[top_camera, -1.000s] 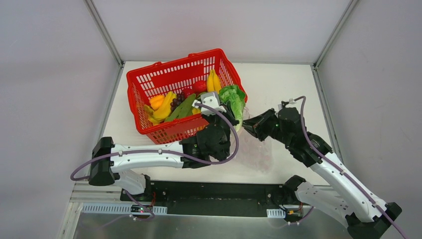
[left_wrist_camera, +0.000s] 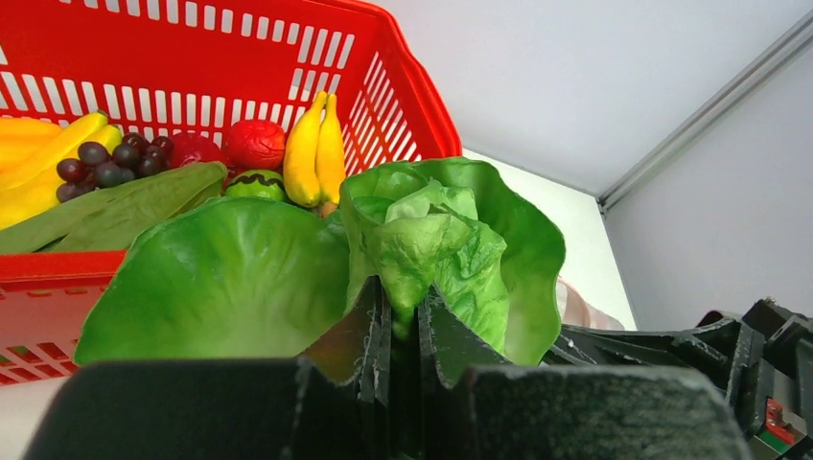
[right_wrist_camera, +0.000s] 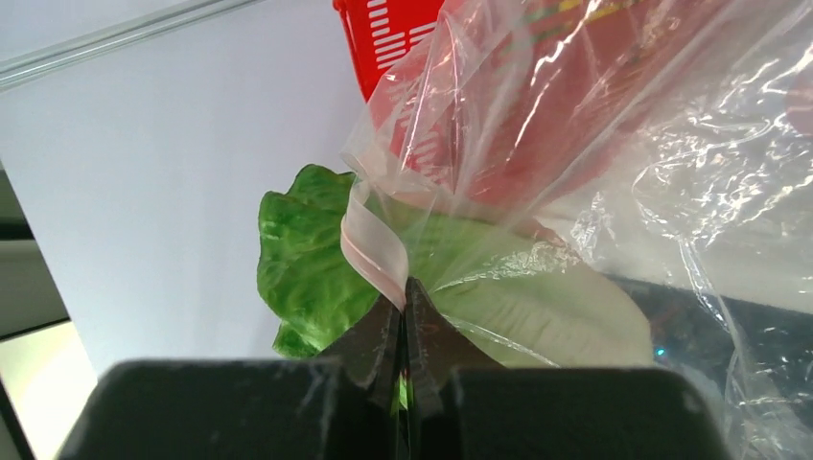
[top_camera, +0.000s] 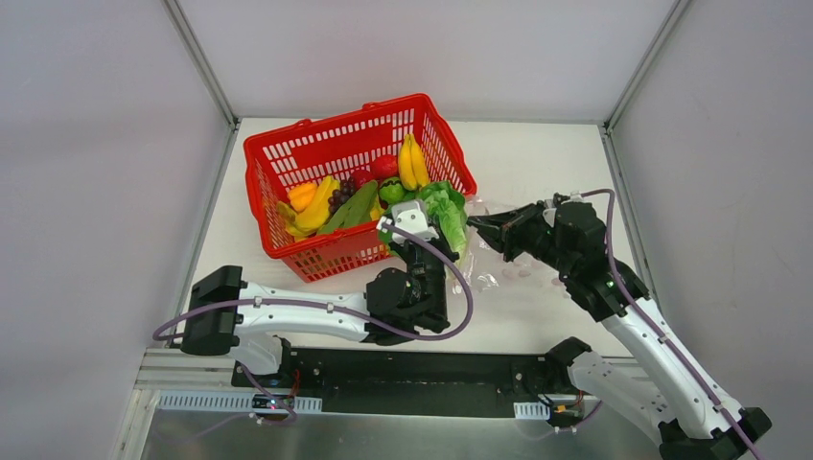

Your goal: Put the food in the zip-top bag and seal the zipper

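Note:
A leafy green lettuce (left_wrist_camera: pixel 235 278) fills the middle of the left wrist view, its stalk pinched by my left gripper, which is shut on it. In the top view the lettuce (top_camera: pixel 443 206) is beside the basket's right front corner. The clear zip top bag (right_wrist_camera: pixel 575 144) spreads across the right wrist view. My right gripper is shut on the bag's edge, a thin pinkish strip. Part of the lettuce (right_wrist_camera: pixel 302 254) shows past that strip, while a pale leaf shows through the film. Whether any leaf is inside the bag I cannot tell.
The red basket (top_camera: pixel 316 144) holds bananas (top_camera: pixel 413 163), grapes (left_wrist_camera: pixel 110 161), red fruit and other play food. Both arms meet closely at its right front corner. White table (top_camera: pixel 537 153) lies bare at the back right.
My left gripper and the lettuce have shifted slightly, the lettuce now lower and nearer the bag. The bag looks more raised and glossy. The right gripper has moved only a little.

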